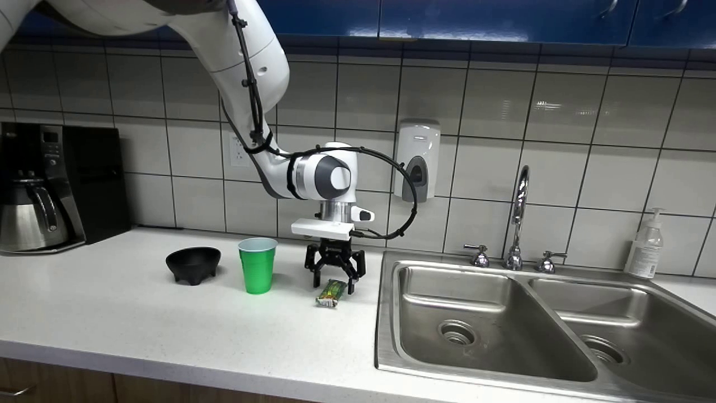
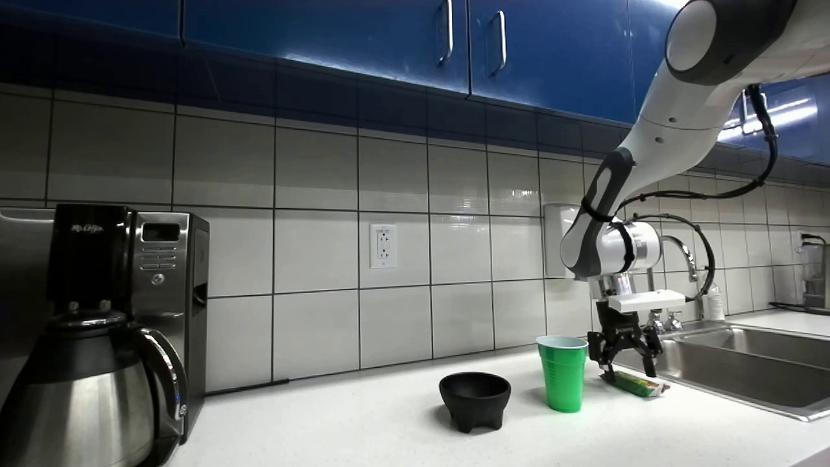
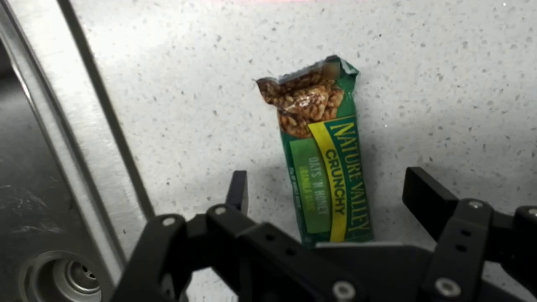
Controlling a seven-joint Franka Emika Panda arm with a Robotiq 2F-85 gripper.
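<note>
A green granola bar in its wrapper (image 3: 327, 171) lies flat on the white counter, left of the sink. My gripper (image 1: 333, 287) is just above it, pointing down, its fingers spread wide. In the wrist view one fingertip (image 3: 238, 191) shows to the left of the bar and the other to its right, with clear counter between each and the wrapper. The bar's near end is hidden behind the gripper's body there. Beside the bar stands an upright green cup (image 2: 563, 377), and farther left a black footed bowl (image 1: 193, 264).
A steel double sink (image 1: 389, 322) borders the right side, with a faucet (image 1: 520, 215) behind it. A coffee maker (image 1: 94, 178) occupies the far left. Open counter spreads in front of the cup and bowl; the tiled wall closes off the back.
</note>
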